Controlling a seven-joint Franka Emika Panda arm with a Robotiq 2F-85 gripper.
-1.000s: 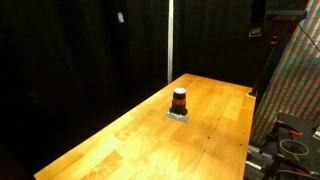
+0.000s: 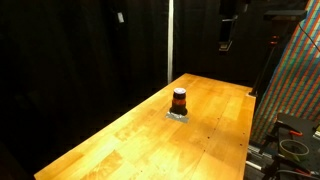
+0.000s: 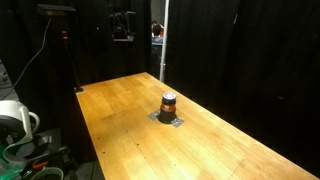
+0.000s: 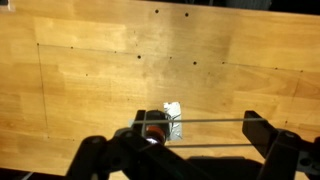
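Note:
A dark can with a reddish-orange band and pale top stands upright on the wooden table. Silvery flat material lies at its base. In the second exterior view the can is near the table's middle. My gripper hangs high above the far part of the table, well apart from the can. From the wrist, my gripper is open, its dark fingers wide apart. Below, the can appears between them, left of centre and partly hidden by the gripper body.
The wooden table is otherwise bare, with small dark holes. Black curtains hang behind it, and a pale vertical pole rises at the back. Cables and equipment crowd the area beside the table at right.
The gripper and the arm's end have moved left in the first exterior view, away from the right-hand stand, and sit slightly lower. The can and table look unchanged.

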